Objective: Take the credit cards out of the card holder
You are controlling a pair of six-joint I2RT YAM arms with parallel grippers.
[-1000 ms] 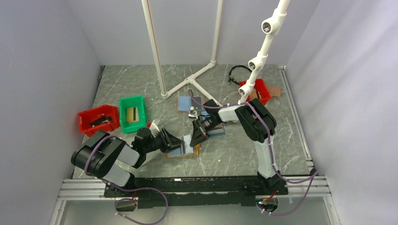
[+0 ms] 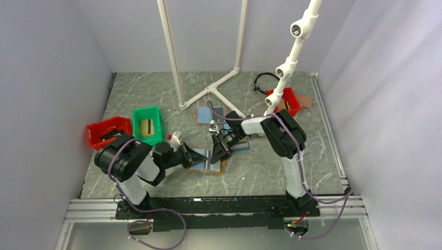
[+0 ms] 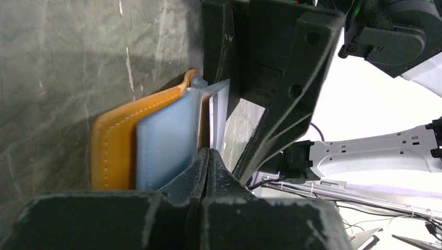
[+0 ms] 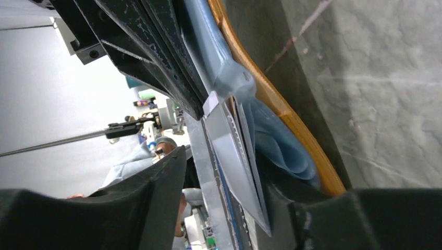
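The open card holder (image 2: 198,165), orange outside with blue pockets, lies at the front centre between the grippers. In the left wrist view its orange edge (image 3: 120,125) and blue pocket (image 3: 161,140) show. My left gripper is shut, tips at the pockets' edge beside the pale cards. In the right wrist view thin white cards (image 4: 234,151) stand in the blue sleeve (image 4: 276,146), between the fingers of my right gripper, which is part open; whether it touches them is unclear. The left gripper's tips reach the top of the cards there.
More holders (image 2: 205,114) lie behind the right arm. A green bin (image 2: 140,116) and red bin (image 2: 96,138) are at left, another red bin (image 2: 292,99) at back right. White pipe frames stand at the back; bare table lies in front.
My left arm and gripper have moved right along the holder, toward the right gripper. The right gripper has shifted only slightly.
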